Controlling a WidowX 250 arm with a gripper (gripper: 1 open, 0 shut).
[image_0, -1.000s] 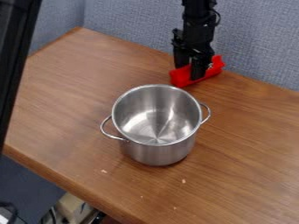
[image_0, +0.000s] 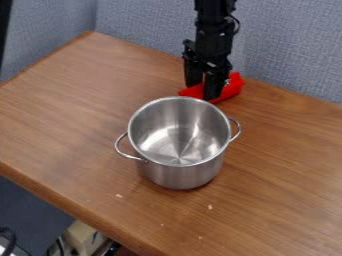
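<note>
My black gripper (image_0: 206, 78) reaches down from the top of the view, low over a red object (image_0: 227, 90) lying behind the pot near the back edge of the table. Its fingers overlap the red object, and whether they hold it is unclear. A steel pot (image_0: 178, 150) with two side handles stands upright in the middle of the table, in front of the red object.
The wooden table (image_0: 74, 120) has free room at the left and right. A grey padded wall (image_0: 294, 50) runs along the back. The near left edge drops to a dark floor area with cables.
The gripper has shifted a little to the left, and the red object has moved with it. The pot has stayed in place.
</note>
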